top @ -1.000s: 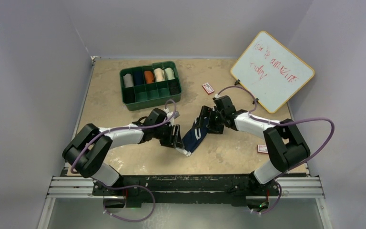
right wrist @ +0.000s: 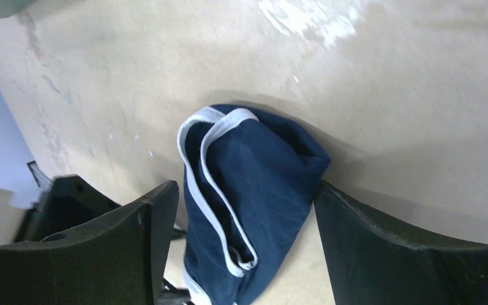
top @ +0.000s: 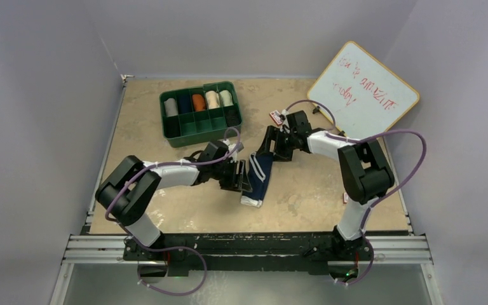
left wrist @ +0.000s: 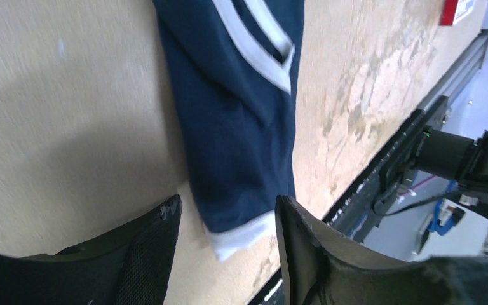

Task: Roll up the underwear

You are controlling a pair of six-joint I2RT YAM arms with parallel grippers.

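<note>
Navy underwear with white bands lies folded into a long strip on the table between both arms, its white waistband end toward the front. My left gripper hovers at its left side near the front end; in the left wrist view its open fingertips frame that end. My right gripper is at the back end; in the right wrist view its open fingers straddle the fabric, the right one apparently touching its edge.
A green divided box with rolled garments stands at the back left. A whiteboard lies at the back right, and small red-and-white boxes lie on the table. The front left is clear.
</note>
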